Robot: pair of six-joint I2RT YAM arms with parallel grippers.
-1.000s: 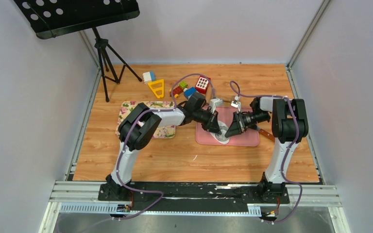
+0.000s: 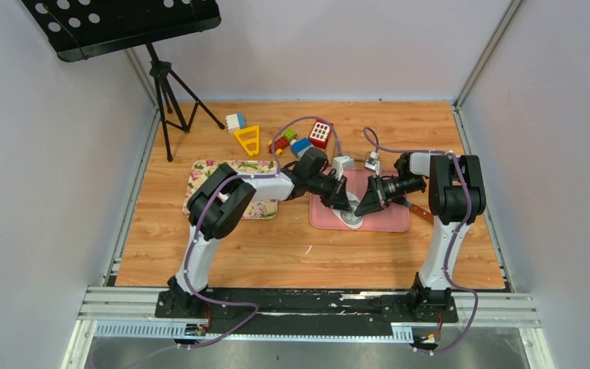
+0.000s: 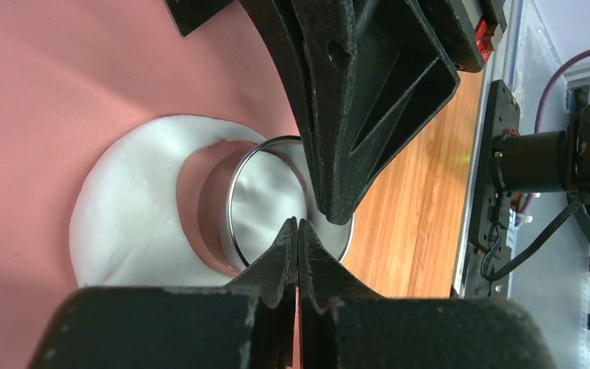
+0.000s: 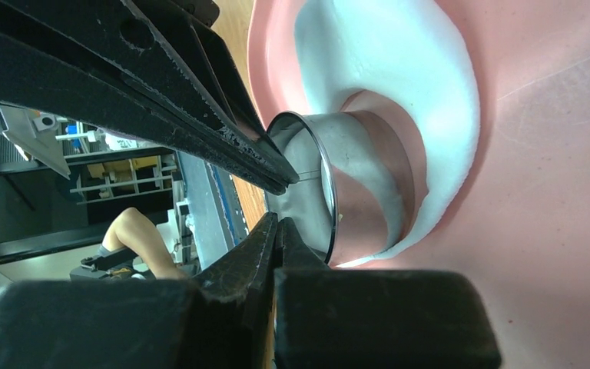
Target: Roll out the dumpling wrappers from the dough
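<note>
White flattened dough [image 3: 130, 207] lies on the pink board [image 2: 388, 221]. A round metal ring cutter [image 4: 365, 223] stands on the dough, its open end up, with dough inside and around it. Both grippers come together over the ring in the top view. My left gripper is shut, its tips overlapping the ring's rim in the left wrist view. My right gripper is shut too, with its tips over the rim from the opposite side. Nothing shows between either pair of fingers. Whether the tips press on the rim, I cannot tell.
A wooden-handled tool [image 2: 421, 212] lies by the board's right side, partly under the right arm. Toy blocks [image 2: 320, 134] sit behind the left arm, and a floral board [image 2: 265, 209] lies under it. The table's front is mostly clear.
</note>
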